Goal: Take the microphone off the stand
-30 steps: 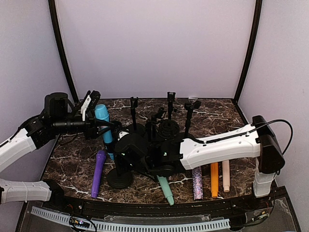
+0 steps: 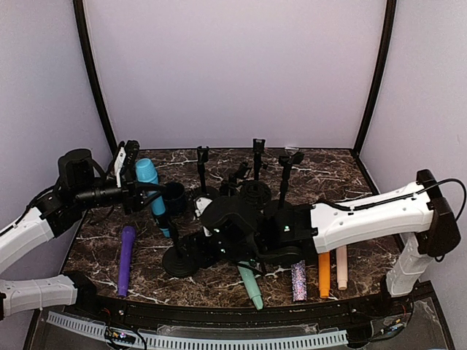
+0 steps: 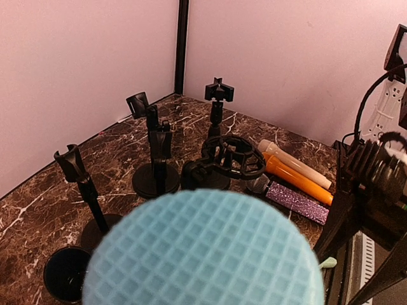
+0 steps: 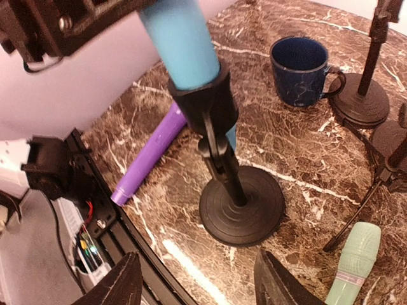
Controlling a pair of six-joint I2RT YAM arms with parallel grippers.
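The light blue microphone [image 2: 147,177] stands upright in the holder of a black stand with a round base; its textured top fills the bottom of the left wrist view [image 3: 202,254]. My left gripper [image 2: 140,188] is shut on the microphone's upper part. My right gripper is in front of the stand, low in its own view, fingers apart, nothing between them. In the top view it is over the stand's base, its fingertips partly hidden.
A dark mug [image 4: 297,76] and several empty stands [image 2: 257,164] stand behind. Purple [image 2: 126,255], mint [image 2: 249,284], glitter [image 2: 299,281], orange [image 2: 324,273] and beige [image 2: 341,270] microphones lie along the front.
The left gripper and blue microphone have shifted slightly left and toward the front since one second ago. The right arm's elbow has moved right. The purple microphone appears shifted left.
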